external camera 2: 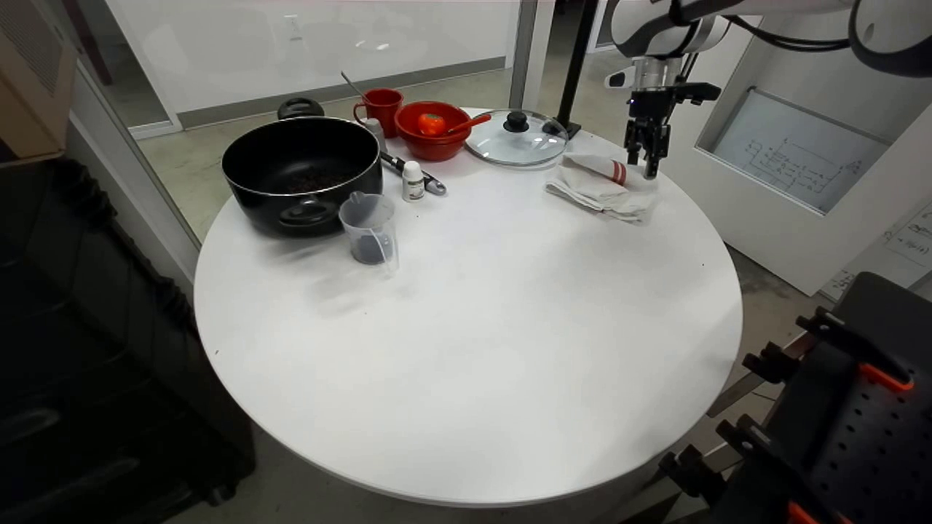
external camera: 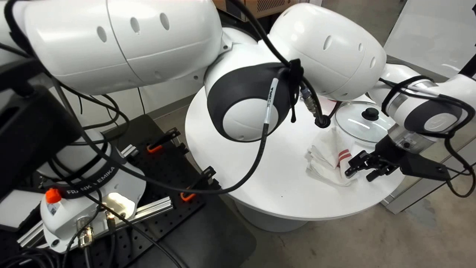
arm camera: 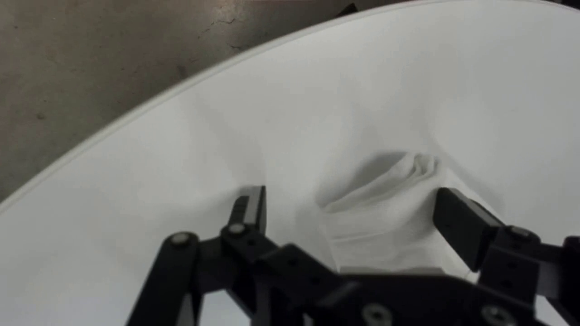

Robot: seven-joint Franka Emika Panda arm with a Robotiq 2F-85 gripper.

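Note:
A white cloth [external camera 2: 594,193] with red stripes lies folded and rumpled near the table's edge. My gripper [external camera: 360,175] points down at the cloth's outer end, low by the table. In the wrist view the fingers stand wide apart. The right finger [arm camera: 465,225] is over the cloth's corner [arm camera: 389,222], while the left finger [arm camera: 254,209] is over bare table beside it. Part of the cloth shows in the gap, not gripped. Whether a fingertip touches it, I cannot tell.
A glass lid [external camera 2: 517,144] lies close behind the cloth. Farther off stand a red bowl [external camera 2: 428,131], a red mug [external camera 2: 382,109], a black pot [external camera 2: 301,170], a small white bottle [external camera 2: 413,180] and a clear measuring cup [external camera 2: 368,228]. The white table's [external camera 2: 489,367] middle and front are clear.

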